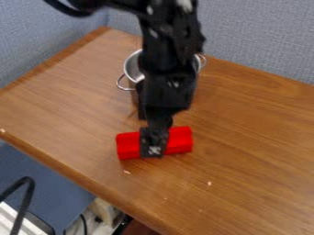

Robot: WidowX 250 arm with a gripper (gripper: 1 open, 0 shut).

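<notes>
A red rectangular block (128, 146) lies flat on the wooden table (245, 165). My black gripper (153, 145) is lowered onto it from above, its fingertips over the middle of the block and hiding part of it. The gripper is open by the look of it, though the arm hides much of the far finger. Behind the arm a steel pot (130, 70) with wire handles is largely hidden.
The table is clear to the left and right. Its front left edge runs close below the block, with a blue floor and some cables beyond. A grey-blue wall stands at the back.
</notes>
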